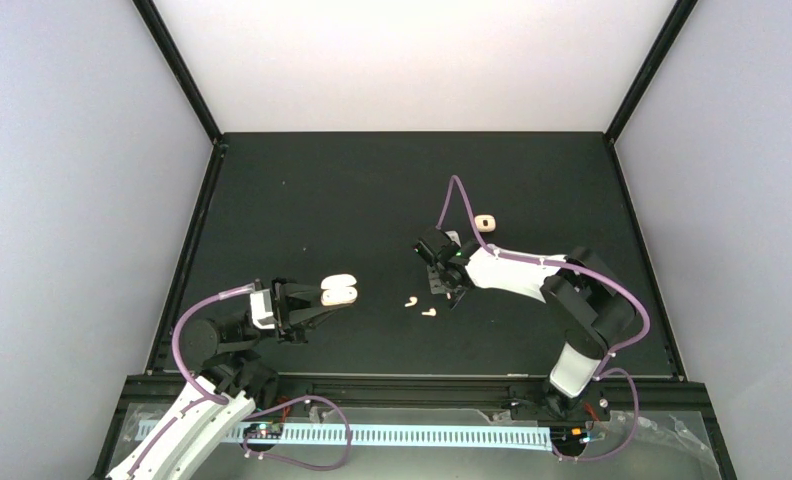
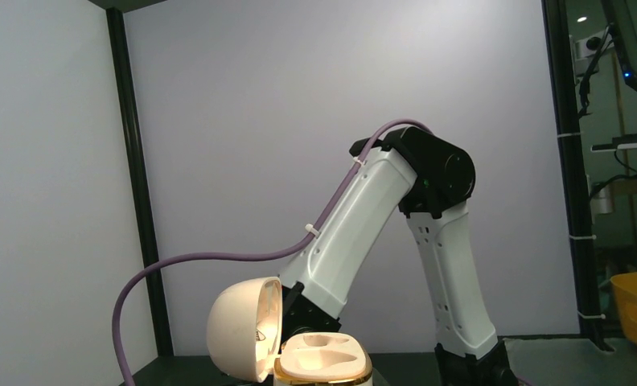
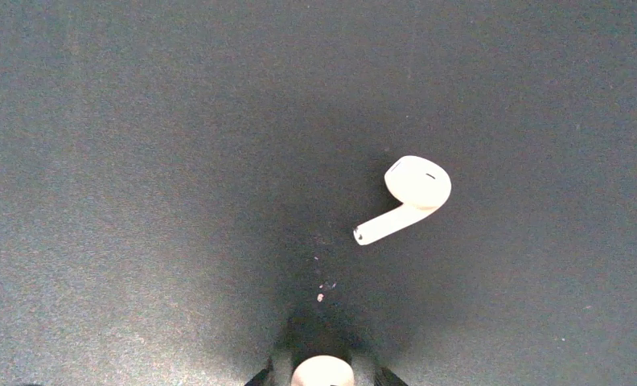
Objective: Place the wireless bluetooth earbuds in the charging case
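My left gripper (image 1: 322, 300) is shut on the white charging case (image 1: 340, 296), which it holds with its lid (image 2: 244, 330) swung open. The case's base (image 2: 323, 356) shows hollow slots with no earbud in them. Two white earbuds lie on the black table: one earbud (image 1: 411, 301) farther left, the other earbud (image 1: 429, 313) nearer my right gripper. At the bottom of the right wrist view, my right gripper stands open around the round end of one earbud (image 3: 322, 371), with gaps on both sides. Ahead of it lies the second earbud (image 3: 412, 197), untouched.
Behind the right gripper, a small white rounded object (image 1: 485, 223) sits on the table (image 1: 352, 190). The back and middle of the table are otherwise clear. The right arm (image 1: 517, 274) reaches in from the front right.
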